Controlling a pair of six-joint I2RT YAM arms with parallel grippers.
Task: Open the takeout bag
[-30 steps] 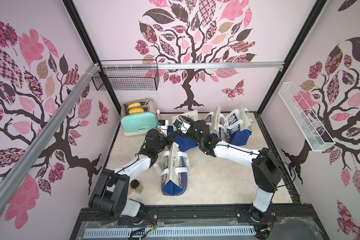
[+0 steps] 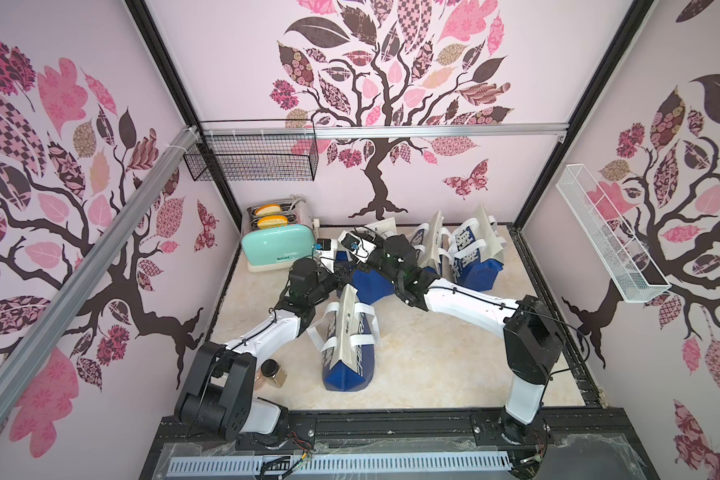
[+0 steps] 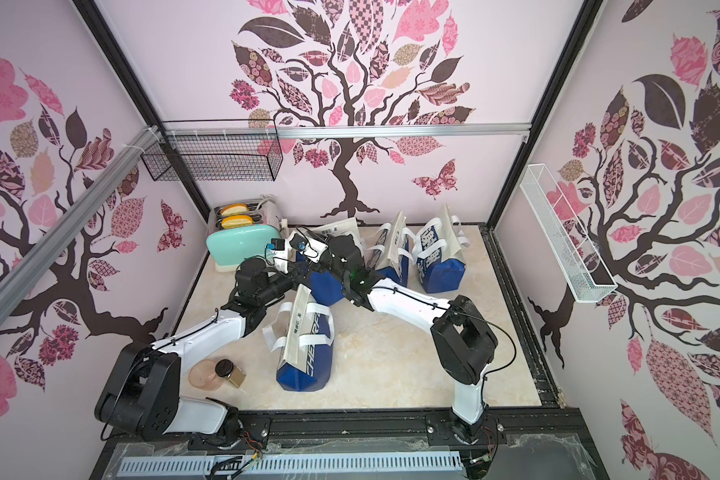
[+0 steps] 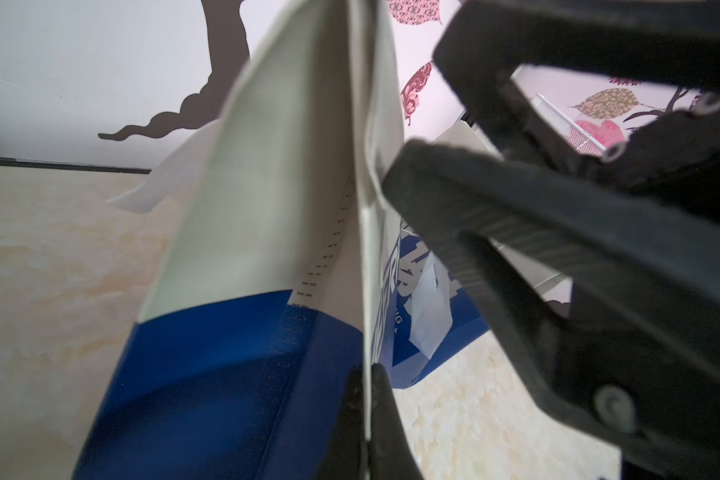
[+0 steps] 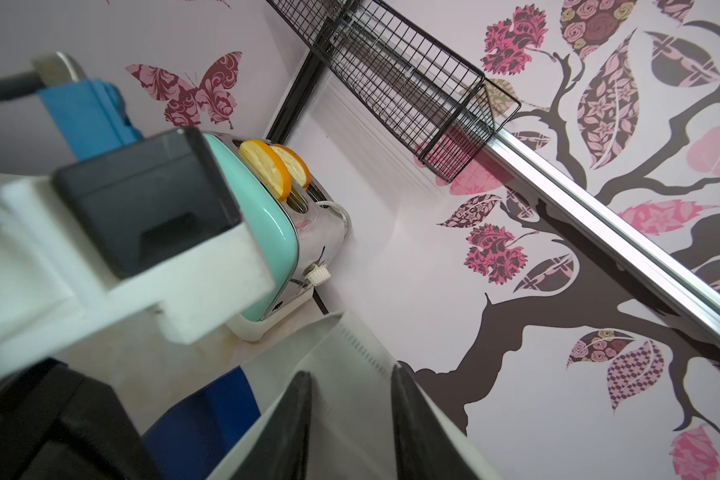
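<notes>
The takeout bag [image 2: 373, 285], blue below and off-white above, stands at the back middle, partly hidden by both arms. In the left wrist view, its off-white side panel [image 4: 276, 168] rises to a thin edge. That edge runs between the fingertips of my left gripper, which is shut on it. Black fingers [image 4: 488, 200] of my right gripper reach in from the right there, close against the bag's upper part; contact is hard to tell. In the right wrist view, my right gripper has its fingertips apart, with the off-white panel [image 5: 352, 360] showing between or behind them.
Another blue and white bag [image 2: 348, 344] stands in front, near the left arm. More bags [image 2: 476, 256] line the back right. A mint toaster [image 2: 278, 245] sits back left, and a small jar [image 2: 273, 372] front left. The front right table is clear.
My right gripper has shifted a little left, towards the left gripper. The left arm has barely moved, and the bags look unchanged.
</notes>
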